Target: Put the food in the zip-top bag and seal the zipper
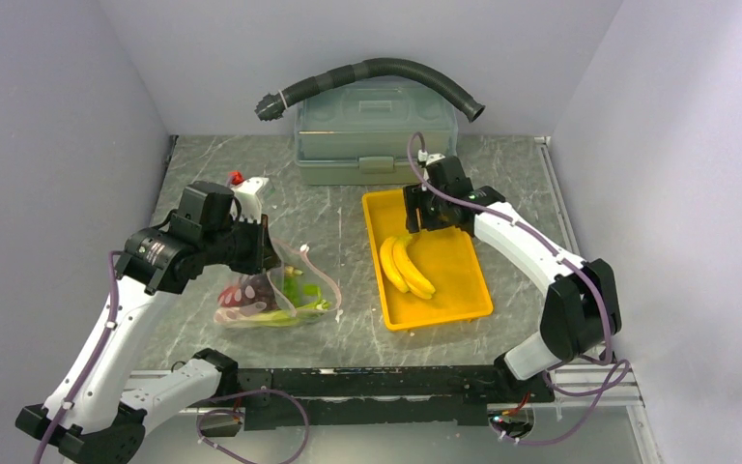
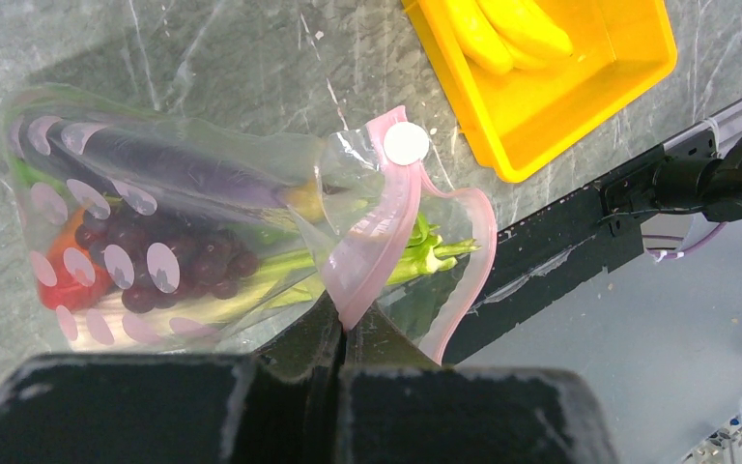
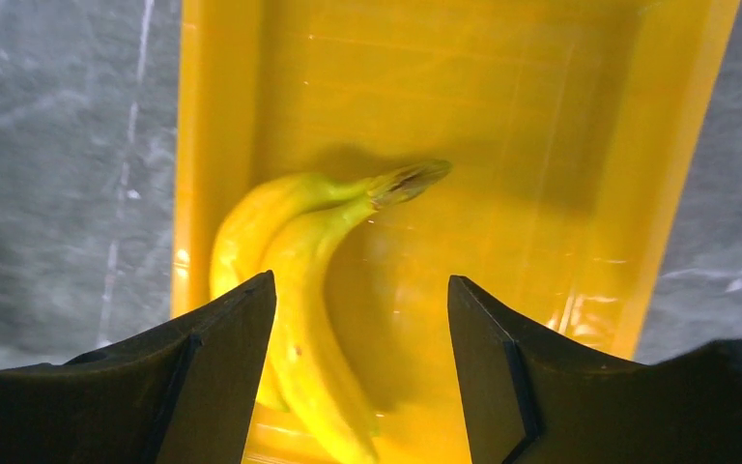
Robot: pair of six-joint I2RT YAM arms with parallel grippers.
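Observation:
A clear zip bag [image 2: 155,164] with pink zipper lies on the left of the counter, holding eggplant, grapes [image 2: 213,261], a red item and celery [image 2: 425,256]. My left gripper is shut at the bag's mouth, by the pink zipper [image 2: 377,261]; whether film is between its fingertips is unclear. Two bananas [image 3: 314,319] lie in the yellow tray [image 3: 657,193]. My right gripper hangs open above the tray, fingers apart, nothing held.
A green lidded box [image 1: 375,135] stands at the back with a black hose [image 1: 377,66] above it. Bare counter lies between bag and tray and right of the tray.

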